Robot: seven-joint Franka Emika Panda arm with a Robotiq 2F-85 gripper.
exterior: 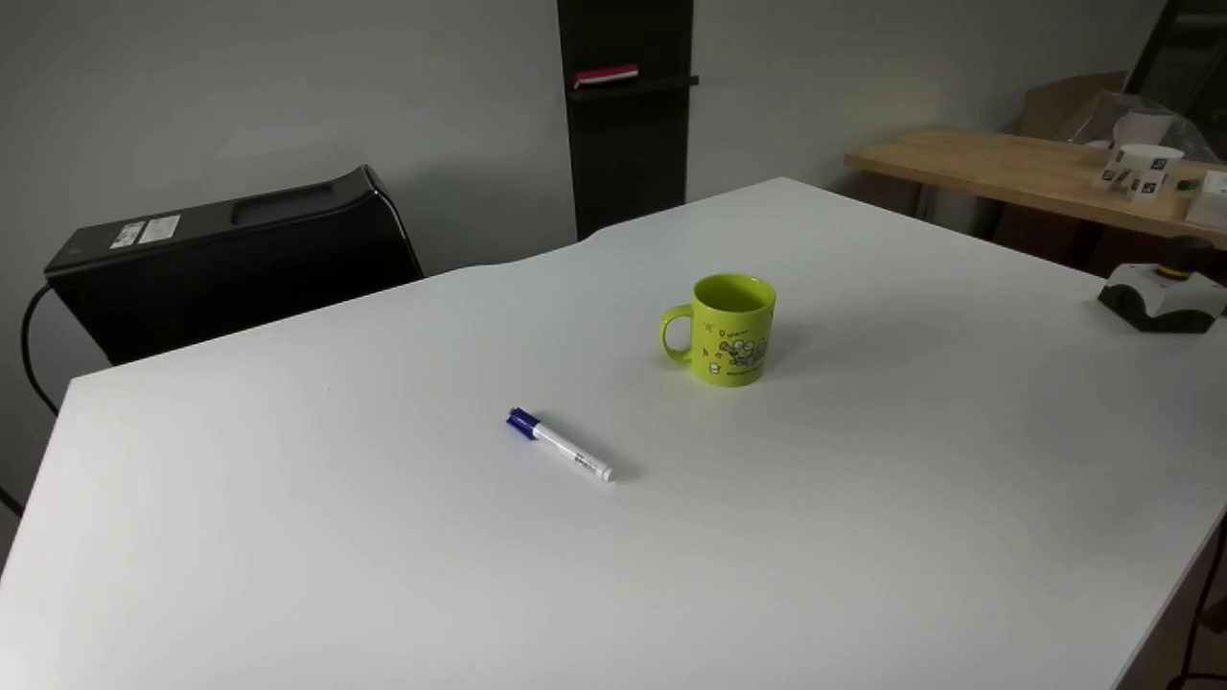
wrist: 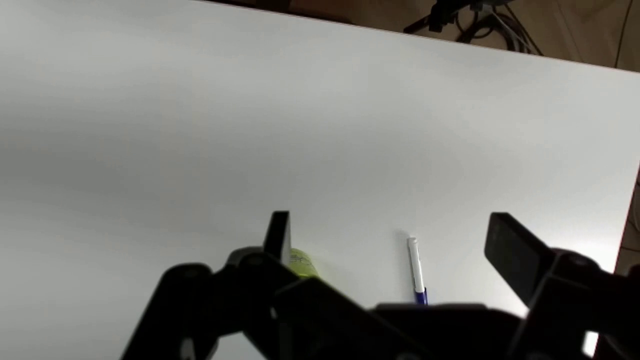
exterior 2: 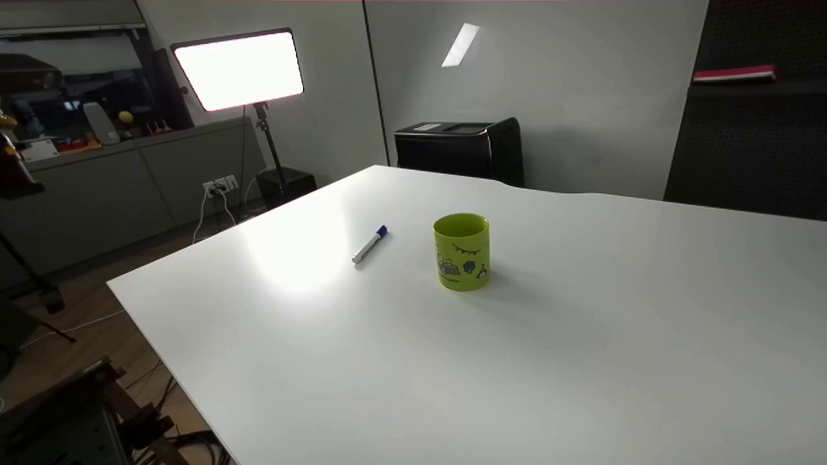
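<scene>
A lime-green mug (exterior: pixel 732 333) with printed drawings stands upright on the white table, its handle facing left in exterior view 1. Apart from it lies a white marker (exterior: pixel 571 449) with a dark blue cap. My gripper shows only in the wrist view, above the table, its fingers spread wide and nothing between them. Below the gap in that view, the marker (wrist: pixel 415 264) lies on the tabletop with its cap end partly covered by the gripper's body. Only a sliver of the mug (wrist: pixel 303 264) peeks out beside the left finger; the rest is hidden.
The white tabletop (exterior 2: pixel 589 341) is otherwise largely clear. A grey-and-black device (exterior: pixel 1164 293) with a dark knob sits at the right edge in exterior view 1. Behind the table stands a black box-like machine (exterior 2: pixel 461 151); a bright light panel (exterior 2: pixel 240 70) is at the back left.
</scene>
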